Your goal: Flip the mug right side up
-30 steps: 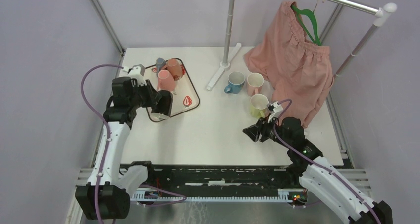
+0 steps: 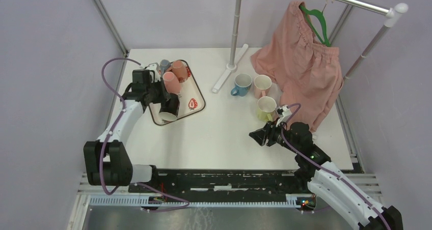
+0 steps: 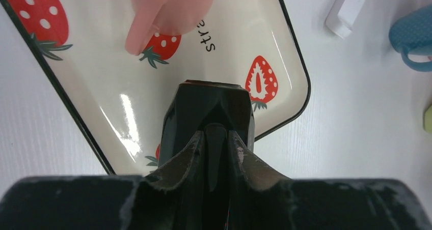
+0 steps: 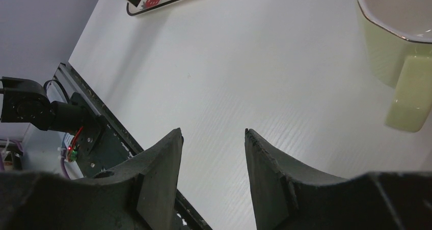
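Observation:
A dark mug [image 2: 169, 108] is held tilted above the strawberry tray [image 2: 197, 110] by my left gripper. My left gripper is over it, its two fingers closed on the mug's dark handle. Pink mugs [image 2: 170, 83] and a grey-blue one lie behind it in the tray. My right gripper stands open above the bare table, beside an upright pale green mug [image 4: 389, 62].
Upright blue [image 2: 242, 85] and pink [image 2: 262, 85] mugs stand right of the white rack foot [image 2: 222, 80]. Pink clothing [image 2: 300, 72] hangs at the right. The front middle of the table [image 2: 204, 143] is clear.
My left arm has moved forward and right, its gripper staying at the dark mug, which has shifted slightly. The right arm is unchanged.

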